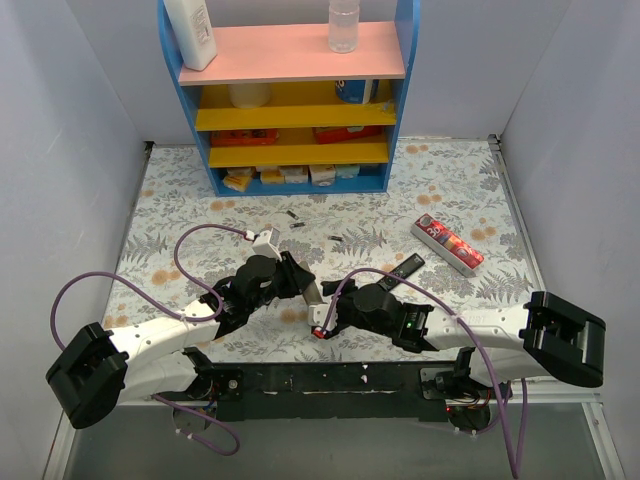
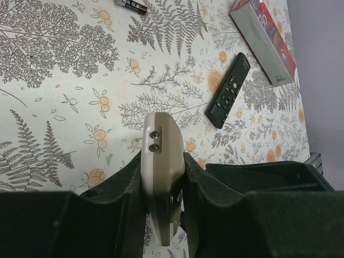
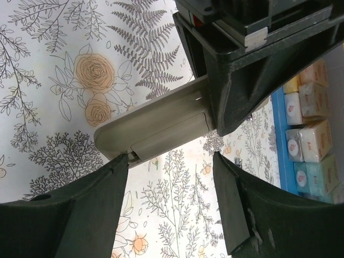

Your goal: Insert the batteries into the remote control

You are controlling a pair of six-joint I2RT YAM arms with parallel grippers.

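Note:
A beige-grey remote (image 2: pixel 163 134) is held up off the table, with my left gripper (image 1: pixel 303 284) shut on it. In the right wrist view the remote's back (image 3: pixel 156 115) faces me, and an outlined battery cover (image 3: pixel 174 137) sits in it. My right gripper stands part open below that cover. Its left fingertip (image 3: pixel 121 164) is at the cover's outer end; whether they touch I cannot tell. Nothing shows between its fingers. Small dark batteries lie on the table: one battery (image 1: pixel 335 238) by itself, others (image 1: pixel 298 225) farther left.
A black remote (image 2: pixel 228 90) lies on the table to the right, close to my right arm in the top view. Beyond it is a red-and-white box (image 1: pixel 447 244). At the back stands a blue shelf (image 1: pixel 300 188) with several packages. The cloth between shelf and arms is mostly clear.

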